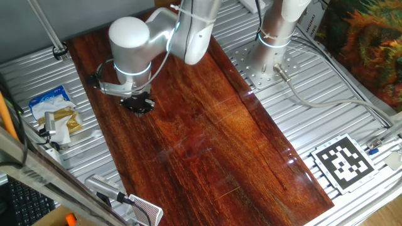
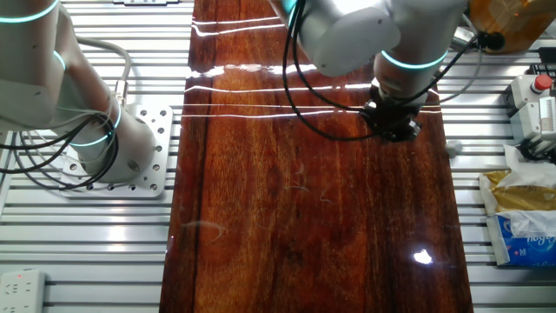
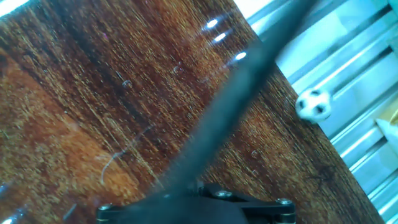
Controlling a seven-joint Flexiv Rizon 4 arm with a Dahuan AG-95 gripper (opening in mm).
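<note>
A small white ball with dark spots (image 3: 313,105) shows in the wrist view at the long edge of the brown wooden board (image 3: 124,74), against the metal slats. In exterior view 2 it is a faint grey blur (image 2: 453,149) just off the board's right edge. My black gripper (image 1: 139,105) hangs over the board's left side in exterior view 1, apart from the ball. A dark, blurred bar (image 3: 217,118) crosses the wrist view diagonally from the gripper's mount. The fingers cannot be made out, so their opening is unclear. No object is visible at the gripper.
Beside the board lies a blue and gold tissue pack (image 1: 56,113) on the slatted table. A camera on a stand (image 1: 103,186) is at the board's front left. A marker board (image 1: 343,163) lies at the right. Most of the board is bare.
</note>
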